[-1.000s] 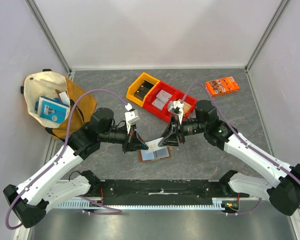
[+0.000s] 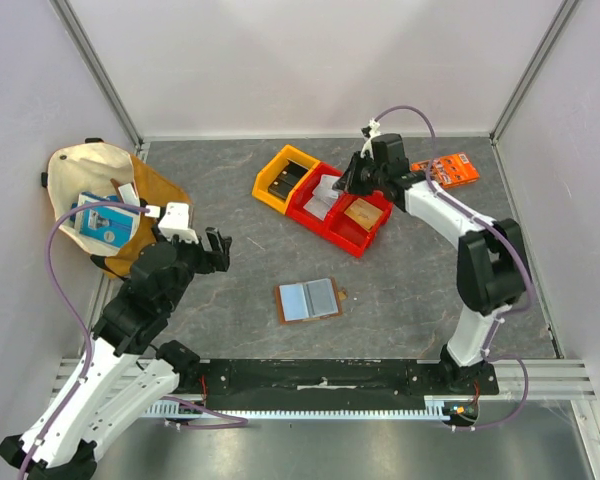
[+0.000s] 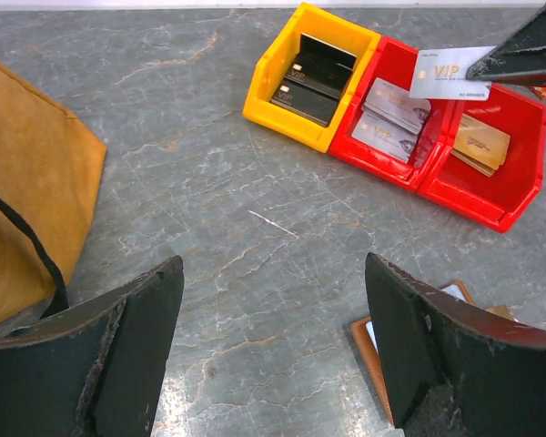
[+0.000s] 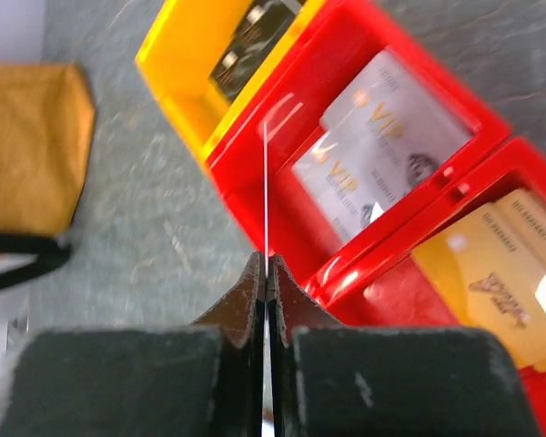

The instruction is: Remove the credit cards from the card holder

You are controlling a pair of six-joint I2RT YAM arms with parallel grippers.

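A white VIP card [image 3: 446,73] is held on edge in my right gripper, whose fingers are shut on it. In the right wrist view the card [image 4: 266,196] shows only as a thin line above the red compartment with other silver VIP cards [image 4: 382,146]. My left gripper stands open over the bare table, nothing between its fingers. The card holder [image 2: 309,300], brown-edged with clear pockets, lies open near the table's front middle. In the left wrist view, part of the card holder [image 3: 373,364] is hidden behind a finger.
Beside the red two-part bin [image 2: 340,238] sits a yellow bin [image 2: 269,198] with black cards. Gold cards [image 3: 480,144] lie in the red bin's other compartment. An orange packet [image 2: 450,170] is at the far right, an open tan bag [image 2: 165,195] at the left. The table's middle is bare.
Both grippers were on the card; the left one opened and drew back leftward. The right gripper closed on the card and carried it away from the holder to over the red bin.
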